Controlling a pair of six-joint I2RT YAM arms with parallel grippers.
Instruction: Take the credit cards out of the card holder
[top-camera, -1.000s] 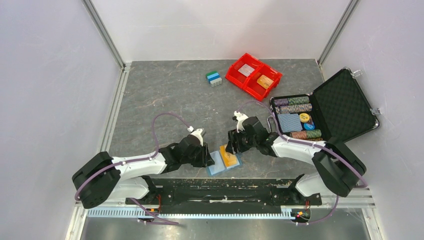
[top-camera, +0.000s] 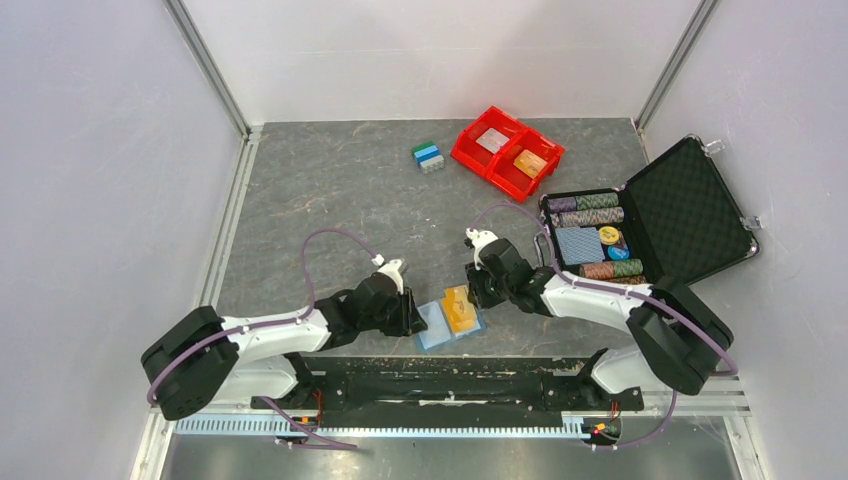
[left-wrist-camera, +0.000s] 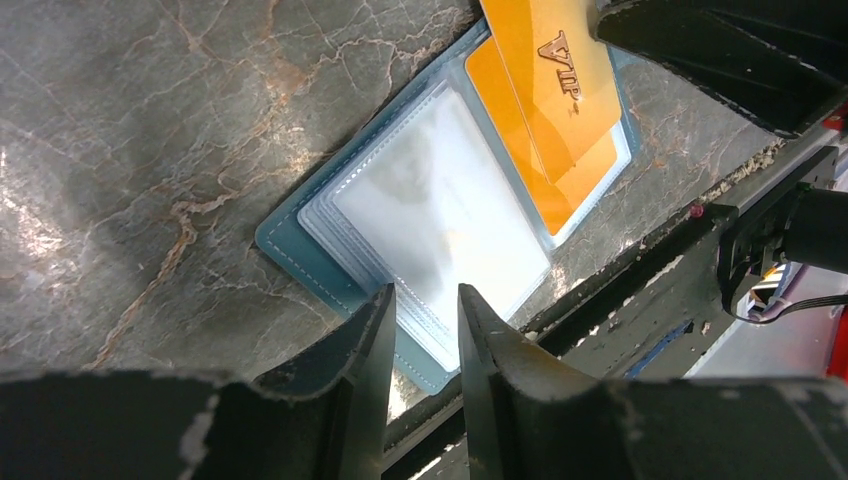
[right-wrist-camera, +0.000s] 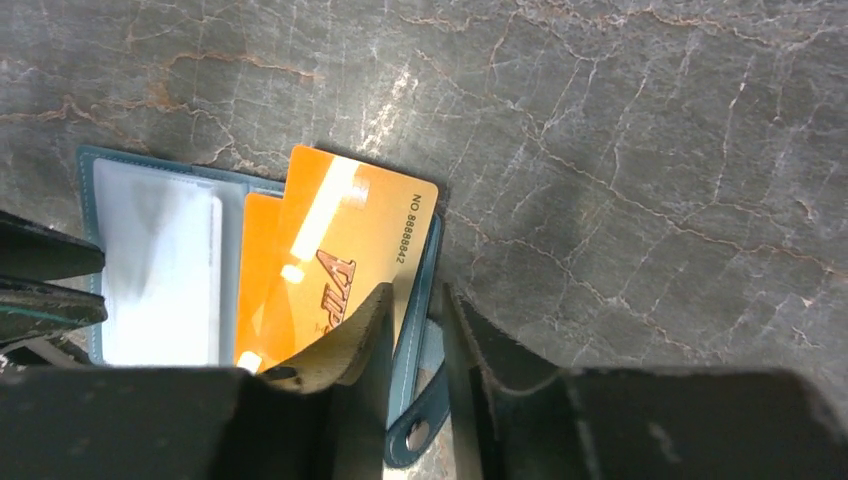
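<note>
The card holder (left-wrist-camera: 300, 250), blue-edged with clear sleeves, lies spread open on the table near the front edge. On its right half are two overlapping orange cards; the upper orange card (right-wrist-camera: 352, 215) sticks out beyond the holder's far edge, and the lower orange card (right-wrist-camera: 258, 225) sits in the sleeve. A whitish sleeve (left-wrist-camera: 440, 200) covers the left half. My left gripper is slightly open over the holder's left edge. My right gripper is part open at the upper card's right side, the holder's strap (right-wrist-camera: 425, 415) showing between and beneath its fingers.
At the back stands a red two-part tray (top-camera: 508, 152) with a pale card (top-camera: 491, 140) and a yellow card (top-camera: 530, 163) in it. Toy bricks (top-camera: 428, 157) lie left of it. An open poker case (top-camera: 640, 235) stands at right. The table's left and middle are clear.
My right gripper has shifted slightly right, off the orange cards, so more of them shows. The left gripper and the holder have stayed nearly still.
</note>
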